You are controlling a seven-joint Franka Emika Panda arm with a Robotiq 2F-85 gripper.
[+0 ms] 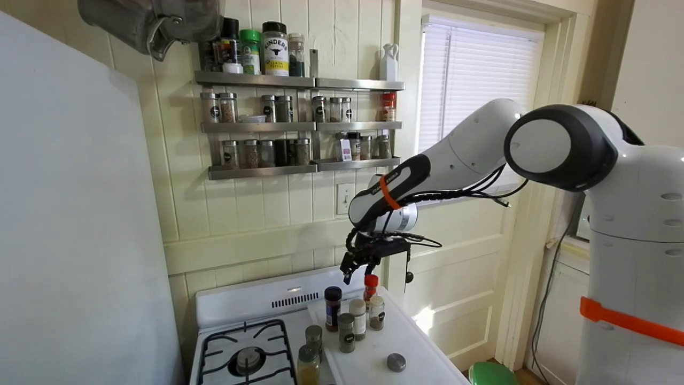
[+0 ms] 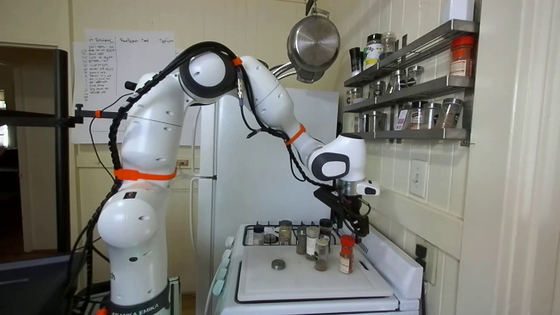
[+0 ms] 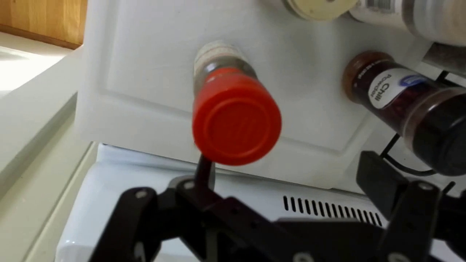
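My gripper (image 1: pixel 358 274) hangs over the back of the stove with its fingers apart and nothing between them. A red-capped spice jar (image 3: pixel 236 120) stands upright on the white board (image 2: pixel 315 283). In the wrist view its cap lies close to the left finger (image 3: pixel 204 172), outside most of the gap; whether they touch I cannot tell. The right finger (image 3: pixel 380 177) appears near the dark-lidded chili powder jar (image 3: pixel 395 89). In exterior view 2 the red-capped jar (image 2: pixel 346 254) sits just below the gripper (image 2: pixel 362 233).
On the board stand a white-labelled jar (image 1: pixel 357 323), a cream-topped jar (image 1: pixel 377 314) and a grey-lidded jar (image 1: pixel 346 335). A loose round lid (image 1: pixel 396 362) lies in front. More jars stand beside the burner grate (image 1: pixel 247 359). Wall shelves (image 1: pixel 263 171) hold several spices.
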